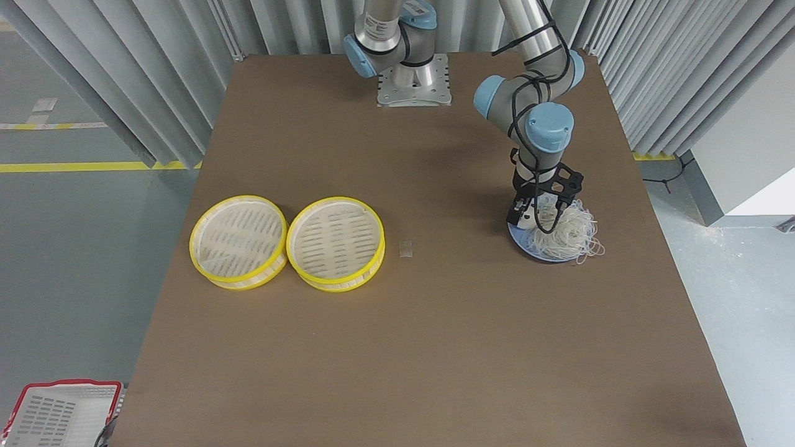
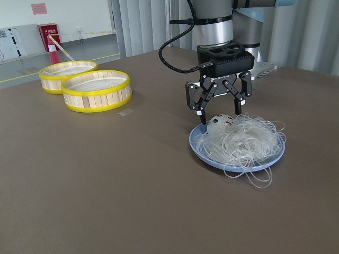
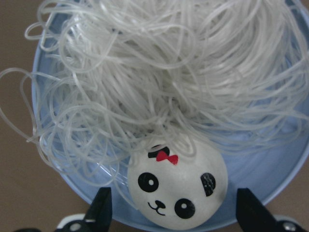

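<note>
A blue plate (image 2: 198, 139) on the table holds a tangle of white translucent noodle-like strands (image 3: 169, 63) and a round white panda-face object (image 3: 176, 186), some strands lying over its top. My gripper (image 2: 220, 117) is open above the plate, its fingertips at either side of the panda object in the wrist view, apart from each other with the object below between them. In the front view the gripper (image 1: 540, 212) partly hides the plate.
Two round bamboo baskets with yellow rims, one (image 1: 335, 282) nearer the plate and another (image 1: 238, 280), sit left on the brown table (image 1: 462, 350). The table's front is clear. A red-rimmed basket (image 1: 59, 417) is at the lower left beside the table.
</note>
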